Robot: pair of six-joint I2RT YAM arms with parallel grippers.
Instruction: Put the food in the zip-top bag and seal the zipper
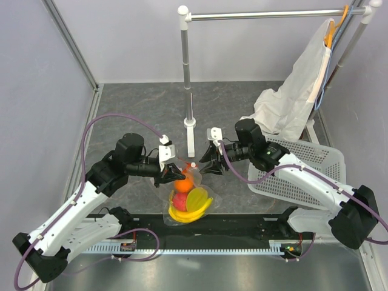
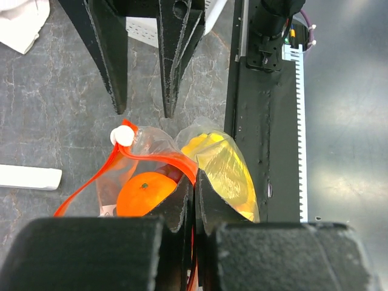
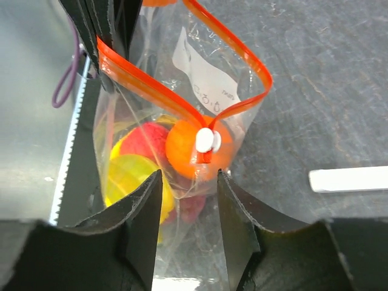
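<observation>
The clear zip bag (image 1: 182, 206) with red-orange zipper holds an orange (image 3: 182, 145), a red fruit (image 3: 142, 142) and yellow pieces (image 3: 130, 182). In the left wrist view my left gripper is shut on the bag's zipper edge at one side. The white slider (image 3: 206, 140) sits on the zipper toward the right gripper. My right gripper is part open, its fingers just short of the slider, nothing seen held between them.
A white plastic basket (image 1: 297, 182) stands at the right, below a hanging white cloth bag (image 1: 291, 103). A white rail post (image 1: 189, 121) stands behind the food bag. Grey floor is clear at the back left.
</observation>
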